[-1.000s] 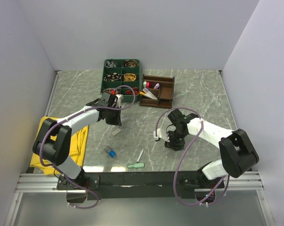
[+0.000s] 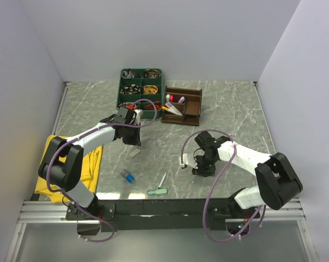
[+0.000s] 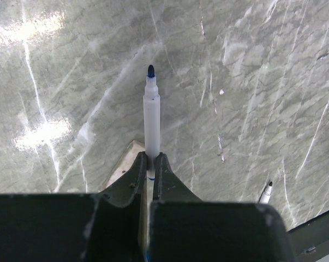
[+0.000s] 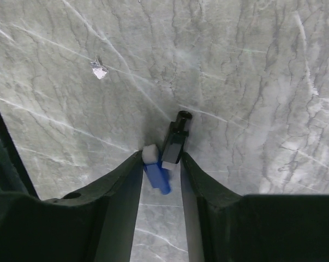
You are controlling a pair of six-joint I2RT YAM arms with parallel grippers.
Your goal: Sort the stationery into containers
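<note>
My left gripper is shut on a white marker [image 3: 151, 123] with a dark blue tip; a pale flat piece [image 3: 120, 169] lies behind it. My right gripper is part open around a small black object [image 4: 176, 139] and a blue-and-grey piece [image 4: 157, 174] at its fingertips; I cannot tell whether it grips them. In the top view a pen [image 2: 162, 180], a green item [image 2: 157, 191] and a blue item [image 2: 127, 176] lie near the front.
A green compartment box [image 2: 140, 71] with coiled items and a brown wooden organizer [image 2: 192, 103] holding pens stand at the back. A yellow cloth [image 2: 93, 169] lies at left. The centre of the table is mostly clear.
My right arm has moved slightly toward the front of the table. The left arm looks unchanged.
</note>
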